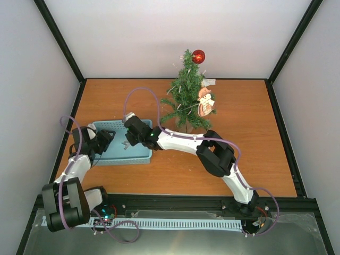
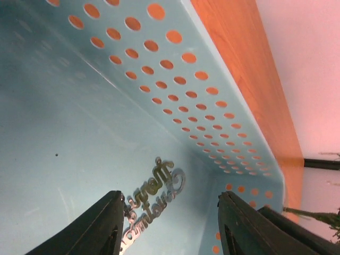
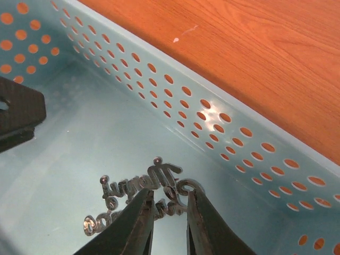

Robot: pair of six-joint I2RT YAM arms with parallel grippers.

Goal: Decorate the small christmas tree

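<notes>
A small green tree [image 1: 186,90] stands at the back of the table, bearing a red ball [image 1: 198,56] at its top and a snowman ornament [image 1: 205,101] on its right side. On the floor of the blue basket [image 1: 137,160] lies a shiny lettered ornament [image 3: 154,178], one piece, flat. My right gripper is part open over the basket; its fingertips overlap the ornament's near edge in the right wrist view, with nothing seen held. My left gripper, open and empty, points into the basket from its left side, and the ornament [image 2: 154,196] shows below its fingertips.
The basket's perforated walls [image 3: 212,125] rise close around both grippers. A dark part of the other arm [image 3: 18,114] enters the right wrist view at the left. The far right of the table [image 1: 255,138] is clear.
</notes>
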